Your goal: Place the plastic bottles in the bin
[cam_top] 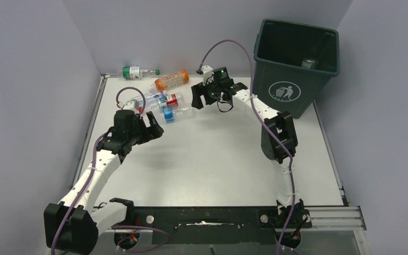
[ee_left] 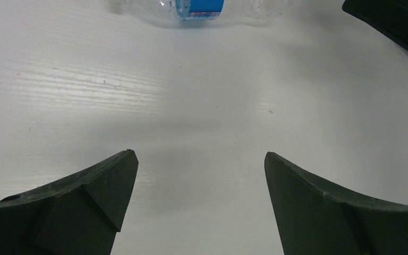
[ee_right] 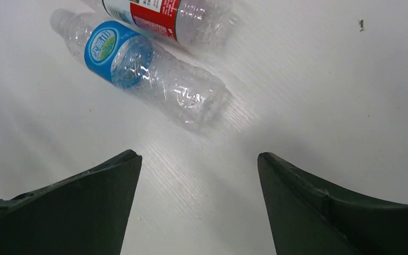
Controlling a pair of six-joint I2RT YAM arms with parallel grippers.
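Observation:
Several plastic bottles lie at the back left of the table: a green-labelled one [cam_top: 135, 72], an orange one [cam_top: 171, 81], a red-labelled one [ee_right: 156, 18] and a blue-labelled clear one [ee_right: 170, 87]. My right gripper [cam_top: 197, 96] is open just right of the cluster, the blue-labelled bottle ahead of its fingers in the right wrist view. My left gripper [cam_top: 152, 126] is open just in front of the cluster, with bare table between its fingers in the left wrist view. The dark green bin [cam_top: 277, 85] stands at the back right; something clear shows inside.
The front and middle of the white table [cam_top: 202, 164] are clear. Walls close in the back and both sides. Purple cables loop over both arms.

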